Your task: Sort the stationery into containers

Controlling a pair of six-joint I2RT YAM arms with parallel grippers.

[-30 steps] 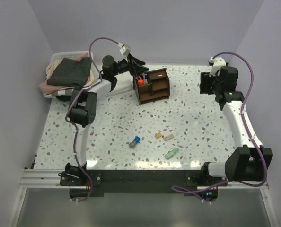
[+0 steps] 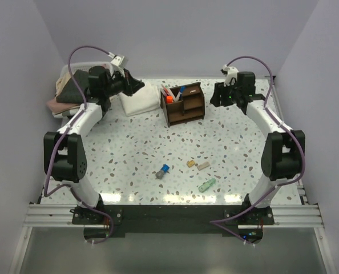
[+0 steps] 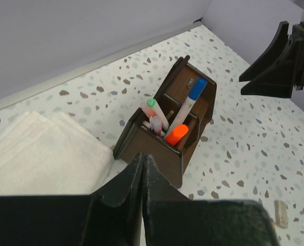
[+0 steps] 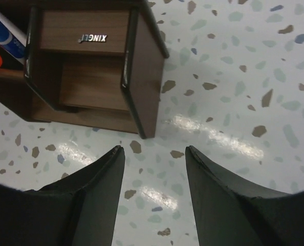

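Note:
A dark wooden organizer [image 2: 185, 114] holds pens, a blue-capped stick and an orange-capped item in its left compartments. My left gripper [image 2: 137, 85] is shut, nothing between its fingers, left of the organizer. My right gripper [image 2: 214, 96] hangs open and empty right of it; in the right wrist view both fingers show below the organizer. Loose on the table lie a blue-capped item [image 2: 162, 172], a small yellow piece [image 2: 190, 164], a beige piece [image 2: 203, 165] and a green item [image 2: 206, 184].
A white folded cloth [image 2: 138, 101] lies left of the organizer. A bin with folded fabrics [image 2: 72, 91] is at the back left. The table's middle and right are largely clear.
My left gripper has moved from over the organizer leftward and back toward me. My right arm has moved left, toward the organizer.

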